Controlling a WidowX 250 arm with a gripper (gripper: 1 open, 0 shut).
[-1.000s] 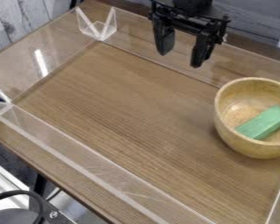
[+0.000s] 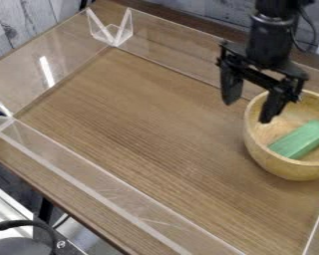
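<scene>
The black gripper (image 2: 261, 70) is at the upper right, pointing down just above the back of a yellow bowl (image 2: 263, 153), with its fingers apart and nothing seen between them. Inside the bowl, toward its right side, lies a green rectangular object (image 2: 301, 139).
The wooden table (image 2: 123, 149) is mostly clear. Clear plastic guides stand at the back left, near the upper edge. A dark cable or part (image 2: 23, 239) lies at the lower left corner.
The gripper has moved right and down, from the back middle of the table toward the bowl. The bowl and green object look unmoved.
</scene>
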